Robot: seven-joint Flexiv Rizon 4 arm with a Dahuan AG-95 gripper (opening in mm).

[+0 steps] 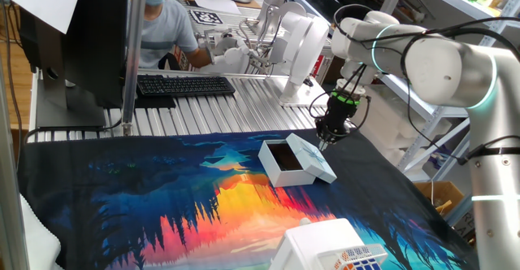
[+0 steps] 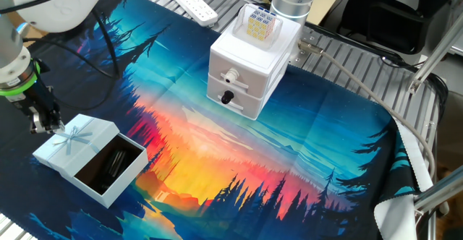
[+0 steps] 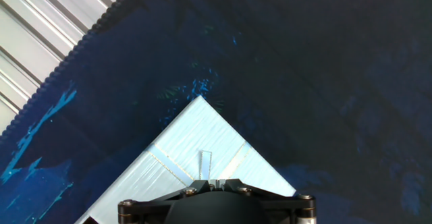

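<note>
A pale blue gift box [image 1: 286, 176] stands on the printed cloth, its dark inside partly uncovered. Its lid [image 2: 74, 144], with a ribbon bow [image 2: 72, 137], lies askew over one side of the box, tilted in exterior view 1. At the lid's outer side, my gripper [image 1: 323, 145] points down; in exterior view 2 the gripper [image 2: 58, 129] is close to the lid's edge. The wrist view has the gripper with its fingertips together over the lid [image 3: 196, 140], beside a ribbon loop [image 3: 205, 164]. Whether any ribbon is pinched between them cannot be made out.
A small white drawer unit [image 2: 246, 66] with a clear container [image 2: 259, 27] on top stands across the cloth. A power strip [image 2: 194, 5] lies near it. Behind the cloth are a keyboard [image 1: 185, 85] and a seated person [image 1: 166, 30]. The cloth's middle is clear.
</note>
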